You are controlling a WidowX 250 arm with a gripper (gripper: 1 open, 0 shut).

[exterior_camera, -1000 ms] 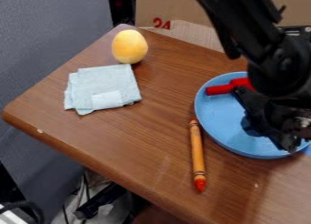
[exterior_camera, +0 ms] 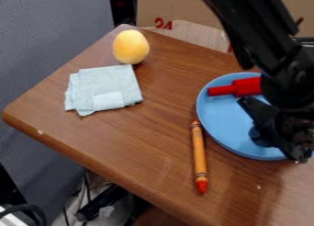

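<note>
My black gripper (exterior_camera: 276, 129) hangs low over the right part of a blue plate (exterior_camera: 221, 124), hiding much of it; whether it is open or shut, or holds anything, is hard to tell. A red object (exterior_camera: 226, 89) lies on the back of the plate, partly hidden by the arm. An orange crayon (exterior_camera: 199, 156) with a red tip lies on the wooden table just left of the plate.
A folded pale cloth (exterior_camera: 101, 88) lies on the left of the table (exterior_camera: 123, 147), with a yellow egg-shaped object (exterior_camera: 130, 47) behind it. Cardboard (exterior_camera: 185, 9) stands at the back. The table's front-left middle is clear.
The arm has shifted slightly over the plate. The other things have not visibly moved.
</note>
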